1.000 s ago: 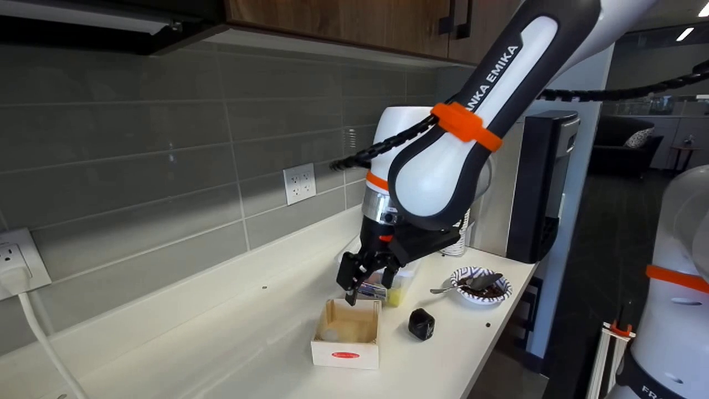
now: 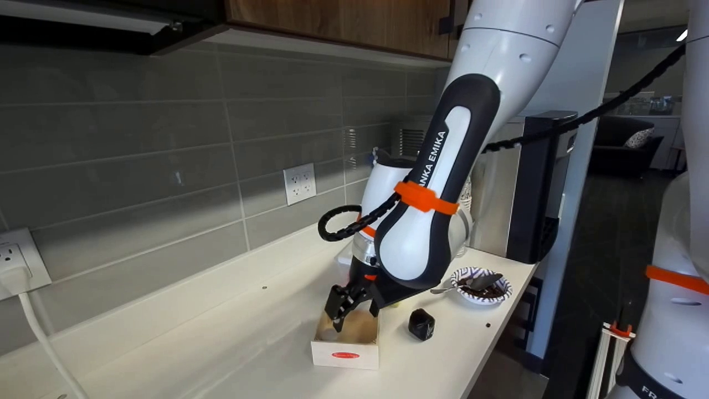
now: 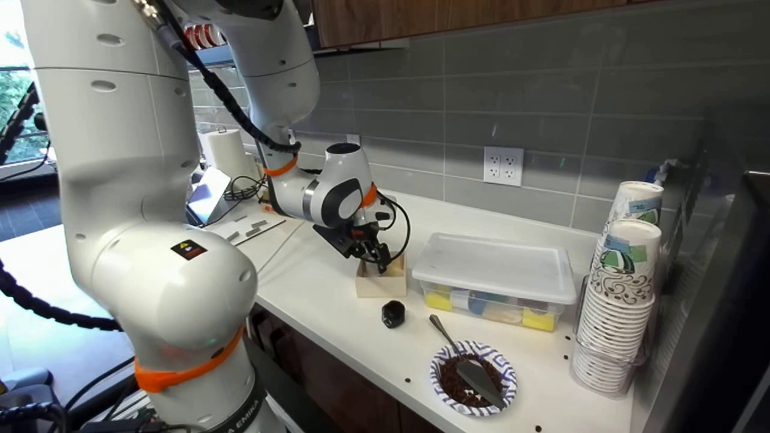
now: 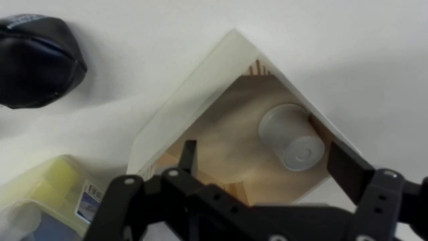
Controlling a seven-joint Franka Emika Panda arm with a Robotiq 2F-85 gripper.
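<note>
A small open wooden box (image 2: pixel 345 356) stands on the counter, a red oval label on its front. Inside, against one wall, lies a translucent grey cup or pod (image 4: pixel 295 138) on its side, as the wrist view shows. My gripper (image 2: pixel 340 318) is open and tilted low over the box, its fingertips at about rim height. In the wrist view one finger (image 4: pixel 188 156) appears left of the pod and the other to its right, over the box wall; nothing is held. Beside the box sits a crumpled black packet (image 3: pixel 393 314).
A lidded clear plastic bin (image 3: pixel 498 267) stands close to the box. Farther along are a patterned bowl (image 3: pixel 474 379) of dark grounds with a spoon and stacked paper cups (image 3: pixel 613 325). Bare counter (image 2: pixel 226 346) stretches away on the box's other side.
The arm has come down, bringing my gripper from above the box's back edge to the box opening and tilting it. Box, packet and bowl have stayed in place.
</note>
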